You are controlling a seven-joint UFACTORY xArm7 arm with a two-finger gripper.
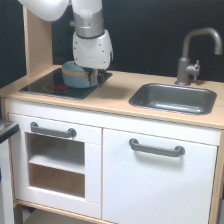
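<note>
The white robot arm reaches down from the top left, and its gripper is at a blue pot on the black stovetop at the back left of the toy kitchen. The gripper's dark fingers are at the pot's right side; whether they are closed on it is too small to tell.
A steel sink with a tap is on the right of the wooden counter. Below are an open shelf and a white door. A grey object stands at the left edge.
</note>
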